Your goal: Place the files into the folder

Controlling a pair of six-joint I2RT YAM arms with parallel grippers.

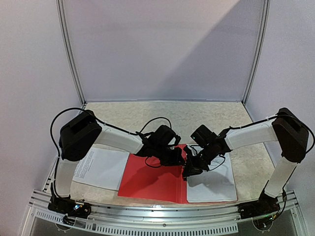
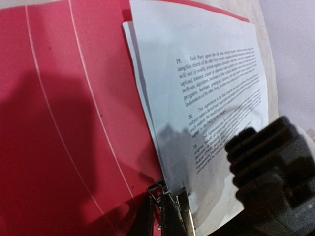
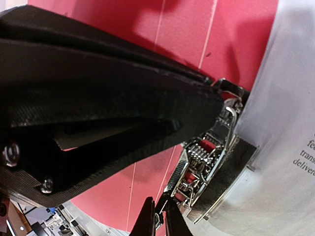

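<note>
The red folder (image 1: 147, 179) lies open on the table, its spine running down the middle. White printed files (image 2: 211, 88) rest on its right half, with their left edge at a metal clip (image 3: 209, 160) on the spine. My left gripper (image 1: 180, 161) and right gripper (image 1: 185, 174) meet over the spine. Close up, the left gripper is shut against the metal clip, and the right gripper is shut at the clip's near end. Nothing clearly shows between either pair of fingers. The arms partly cover the files' upper left part.
A separate white printed sheet (image 1: 101, 168) lies left of the folder, slightly turned, its right edge meeting the red cover. Bare table (image 1: 172, 120) stretches behind the arms. A metal rail (image 1: 147, 213) borders the front, with walls on the other sides.
</note>
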